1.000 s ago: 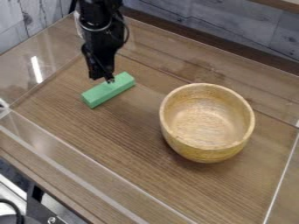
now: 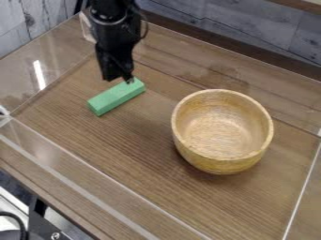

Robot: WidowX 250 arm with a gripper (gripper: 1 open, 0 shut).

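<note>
A flat green rectangular block (image 2: 116,97) lies diagonally on the wooden table, left of centre. To its right sits a round light-wood bowl (image 2: 221,131), empty. The black gripper (image 2: 116,75) hangs from the arm at the top, just above and behind the green block; its fingers are small and dark in this view, with nothing seen held between them. Whether they touch the block cannot be told.
The wooden table (image 2: 138,187) is clear at the front and at the back right. A pale panel runs along the back left, and dark cables lie off the table at the bottom left.
The gripper has shifted slightly, rising a little away from the green block. The block and bowl have not visibly moved.
</note>
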